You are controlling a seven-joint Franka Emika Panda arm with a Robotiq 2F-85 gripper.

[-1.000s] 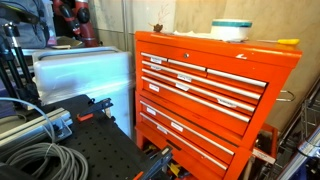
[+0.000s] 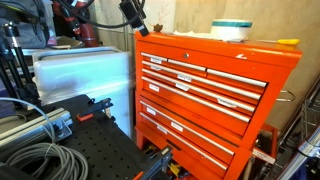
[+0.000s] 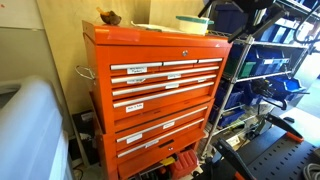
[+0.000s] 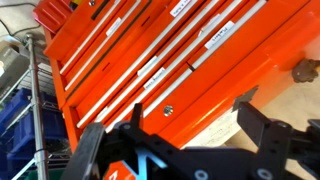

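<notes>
A red tool cabinet point(image 2: 240, 62) with several labelled drawers fills the middle of exterior view 1. Its upper and middle drawers look shut; low down, an open drawer point(image 3: 182, 163) with tools in it shows in exterior view 2. My gripper is open and empty, its dark fingers point(image 4: 250, 122) spread at the bottom of the wrist view. Beyond them lie the tilted drawer fronts point(image 4: 160, 75) and the cabinet's top edge. From exterior view 1, the arm reaches in at upper left, above the cabinet's left end; contact cannot be made out.
On the cabinet stand a round pale tub point(image 2: 232, 28) and a small brown object point(image 3: 110, 17). A wire rack point(image 3: 245, 70) with blue bins is beside it. Coiled hose point(image 2: 45, 160) lies on the black table, and a white bin point(image 2: 80, 72) stands behind.
The arm has come down and across from the upper left into exterior view 1, nearing the cabinet top. The cabinet and the things on it have stayed put.
</notes>
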